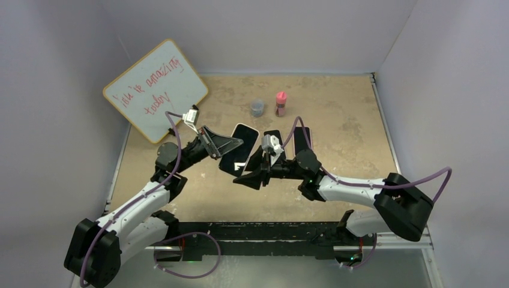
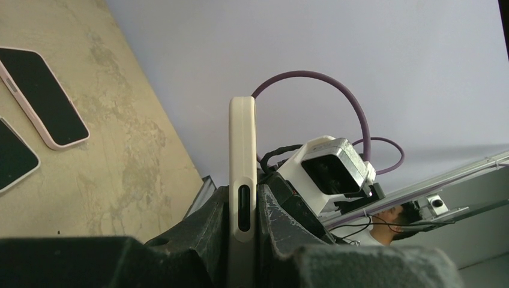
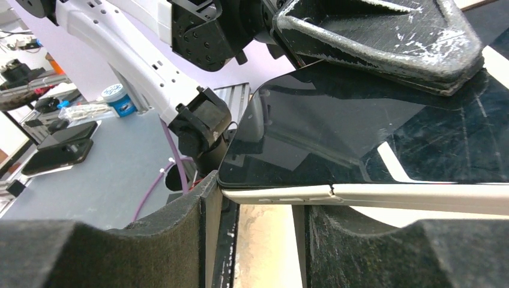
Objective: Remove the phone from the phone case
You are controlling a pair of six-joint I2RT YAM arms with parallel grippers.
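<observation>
A black-screened phone in a pale case [image 1: 234,157] is held up above the table, with my left gripper [image 1: 228,144] shut on it. In the left wrist view its cream edge [image 2: 242,144] stands upright between the fingers. My right gripper is open at a corner of the phone [image 3: 360,126], its fingertips just below the pale case edge, one touching or very near the corner. From above, the right gripper [image 1: 251,174] is at the phone's lower right.
Two other phones [image 1: 302,138] [image 2: 15,153] lie on the table behind the right arm. A grey cup [image 1: 257,109] and a pink bottle [image 1: 281,103] stand at the back. A whiteboard [image 1: 150,90] is at back left. The right side of the table is otherwise clear.
</observation>
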